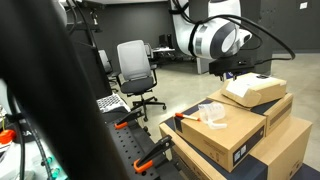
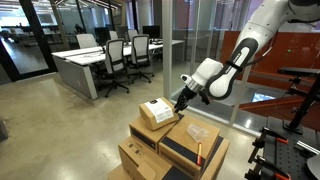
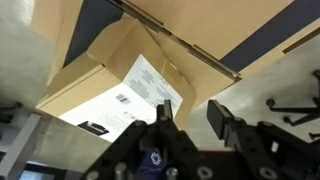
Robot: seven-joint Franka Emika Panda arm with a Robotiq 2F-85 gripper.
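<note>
A small cardboard box [image 1: 258, 95] with a white label rests on larger boxes; in the wrist view the same box [image 3: 108, 60] fills the left side, its label [image 3: 152, 82] near my left finger [image 3: 165, 122]. My gripper is open, and nothing shows between its fingers. In exterior view 1 the gripper is above the left end of the small box, partly hard to make out. A clear plastic container [image 1: 211, 112] and a red-handled tool [image 1: 186, 117] lie on a lower box top [image 1: 226, 142].
Larger cardboard boxes [image 2: 140, 158] stand beneath and around. A dark cable loops from the arm [image 1: 215, 38]. Beyond are office chairs [image 2: 113, 52], white desks [image 2: 90, 57] and open floor [image 2: 60, 125]. A black clamp-like stand part [image 1: 155, 153] is close to the front.
</note>
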